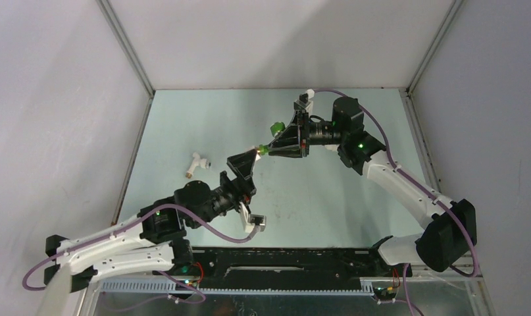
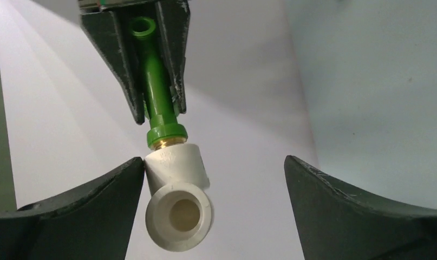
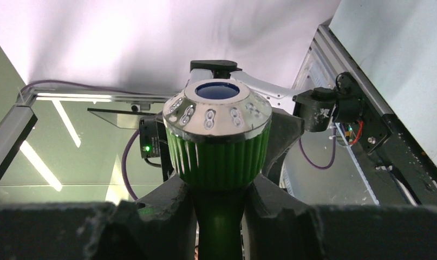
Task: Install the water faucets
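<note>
My right gripper (image 1: 271, 151) is shut on the green faucet stem (image 2: 159, 97), high over the table. In the right wrist view, the faucet's ribbed green knob (image 3: 219, 157) with its silver cap rises above the fingers. On the stem's far end sits a white pipe fitting (image 2: 175, 168), with a little brass thread showing at the joint. My left gripper stands open around the fitting. Its left finger (image 2: 97, 200) is close to the fitting, perhaps touching it, while a wide gap separates the fitting from the right finger (image 2: 346, 206).
A second white fitting (image 1: 197, 162) with a brass end lies at the left of the pale table. The table's middle and front are bare. White walls (image 1: 282, 46) enclose the left, back and right.
</note>
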